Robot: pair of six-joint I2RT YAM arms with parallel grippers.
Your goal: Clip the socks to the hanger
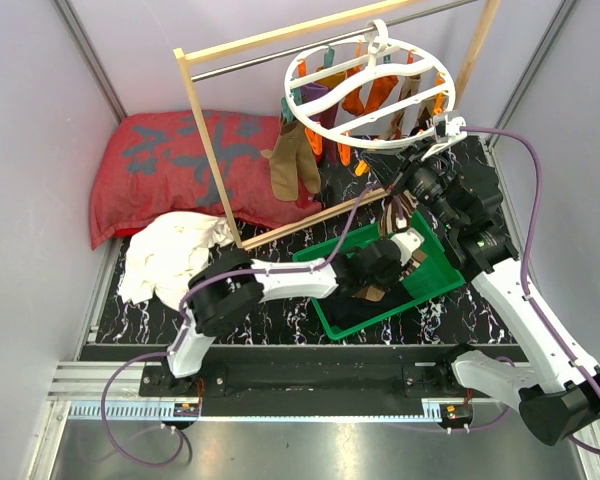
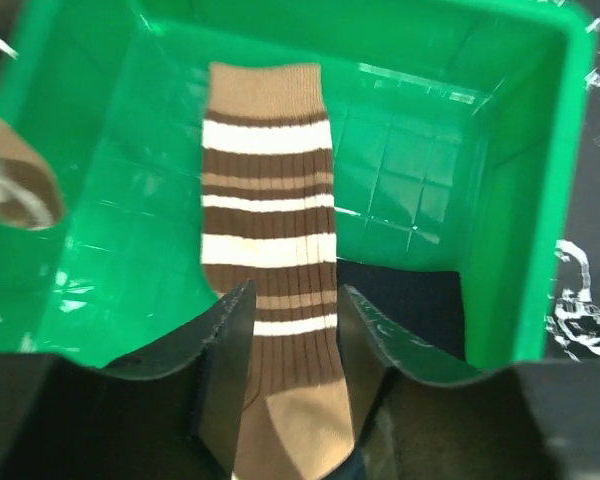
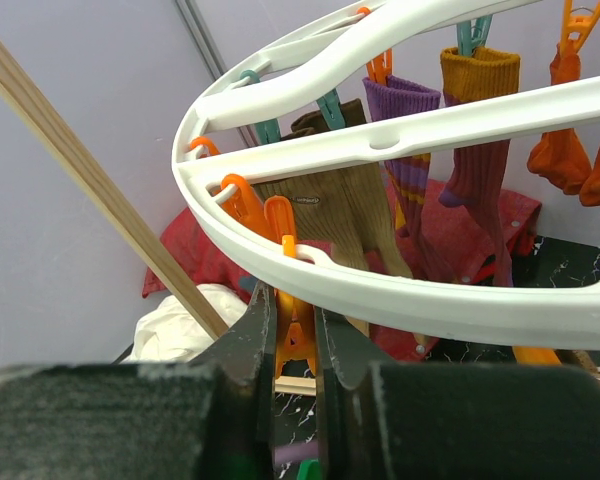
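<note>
The white round hanger (image 1: pixel 325 105) hangs from the rack's rail, with brown, purple and orange socks clipped on it. My right gripper is shut on an orange clip (image 3: pixel 288 260) at the hanger's rim. My left gripper is part open, low over the green bin, above a brown-and-white striped sock (image 2: pixel 268 200) lying there; whether it touches the sock is unclear. A dark sock (image 2: pixel 405 310) lies under the striped one. Another striped sock (image 1: pixel 398 210) hangs below my right gripper, partly hidden by the arms.
The green bin (image 1: pixel 440 280) sits in front of the wooden frame (image 1: pixel 210 150). A red pillow (image 1: pixel 160 170) and white cloth (image 1: pixel 170 255) lie on the left of the dark marble table (image 1: pixel 120 320). Both arms crowd the area over the bin.
</note>
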